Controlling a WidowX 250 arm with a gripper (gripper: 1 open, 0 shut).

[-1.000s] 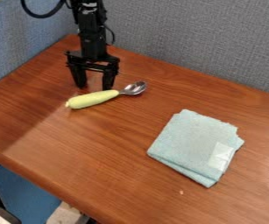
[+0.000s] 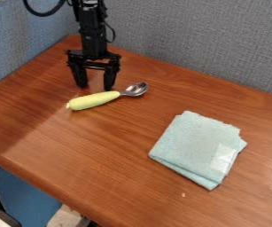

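The black gripper hangs over the back left of the wooden table, fingers pointing down and apart, with nothing visible between them. Just in front of it lies a metal spoon with a thick pale yellow handle. A folded pale blue cloth rests on the right side of the table.
Grey padded walls stand behind and to the left of the table. The middle and front of the tabletop are clear. The table's edge runs along the lower left, with blue floor beyond it.
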